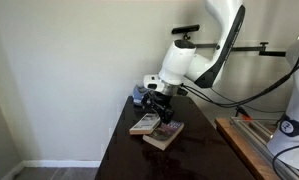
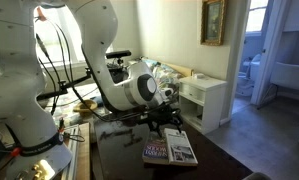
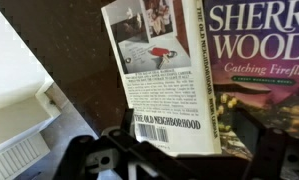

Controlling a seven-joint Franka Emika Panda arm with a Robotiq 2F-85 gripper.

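Two paperbacks lie side by side on the dark table. One is a white book (image 3: 167, 85) with its back cover up and "The Old Neighborhood" on its spine. The other is a purple-and-red book (image 3: 264, 60) reading "Sherr… Wood… Catching Fireflies". From the second exterior view, the white book (image 2: 180, 147) is right of the darker one (image 2: 156, 151), their sides touching or overlapping. My gripper (image 1: 158, 103) hangs over the far end of the books. It is open, its fingers (image 3: 251, 130) spread in the wrist view, holding nothing.
The dark tabletop (image 2: 109, 155) is bare around the books. A bluish-grey item (image 1: 141, 93) sits behind the gripper at the far table end. A white cabinet (image 2: 204, 100) stands beyond the table.
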